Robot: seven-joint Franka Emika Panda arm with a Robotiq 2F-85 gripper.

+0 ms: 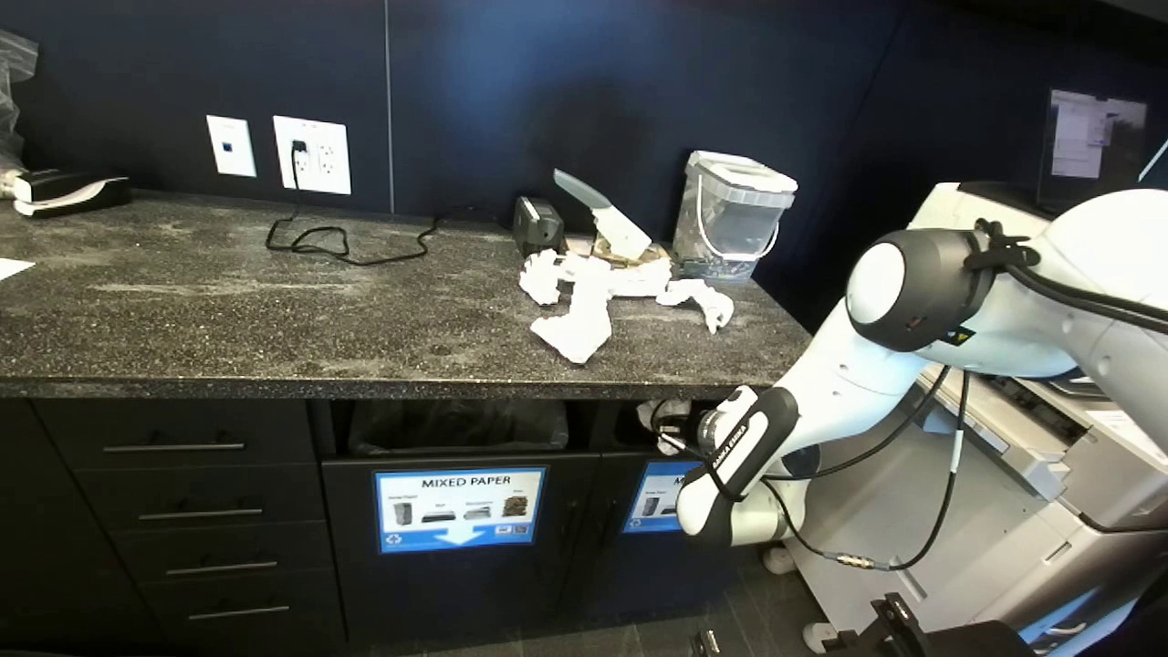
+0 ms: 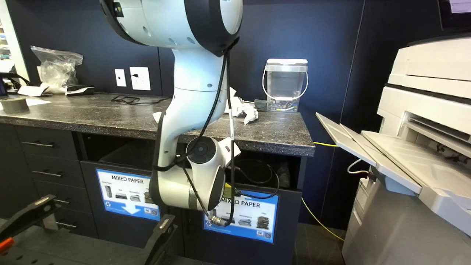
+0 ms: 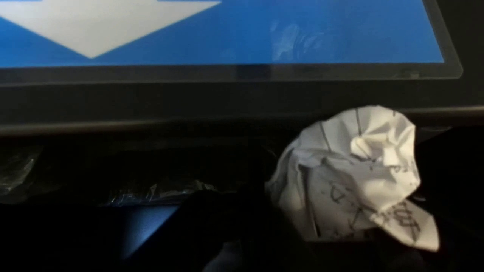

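A crumpled white sheet of paper with dark printed lines fills the lower right of the wrist view. Beside it, my gripper shows only as a dark silhouette; whether paper is between its fingers cannot be made out. My gripper reaches in at the right-hand bin opening, below the countertop. More crumpled white paper lies on the countertop, near its right end. The right bin's blue-and-white MIXED PAPER sign is partly covered by the arm in exterior view 2.
A clear lidded bucket, a brush-like tool and a small dark box stand behind the paper. Left of the arm is another bin with a sign. A printer stands to the right. The counter's middle is free.
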